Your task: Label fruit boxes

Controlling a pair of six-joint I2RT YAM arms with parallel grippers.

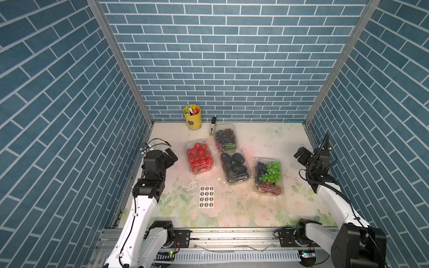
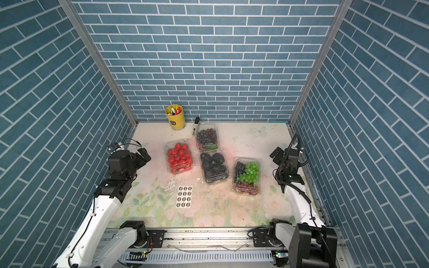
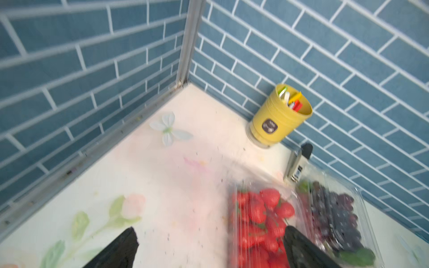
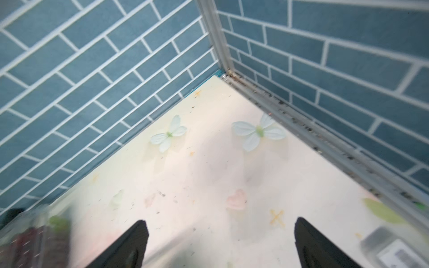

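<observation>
Clear boxes of fruit stand on the table: red strawberry-like fruit in the strawberry box (image 1: 199,157), dark round fruit in the plum box (image 1: 235,166), dark grapes in the grape box (image 1: 225,138), and green, black and red grapes in the mixed grape box (image 1: 268,176). A white label sheet (image 1: 206,197) with rows of round stickers lies flat in front of them. Left of the strawberry box, above the table, my left gripper is open and empty. My right gripper, off to the right of the mixed box, also stands open with nothing between its fingers.
A yellow cup (image 1: 193,117) of pens stands by the back wall, with a black-capped marker (image 1: 212,126) beside the grape box. White worn patches show in the table's surface near the label sheet. Free table spreads at the back right and along the front.
</observation>
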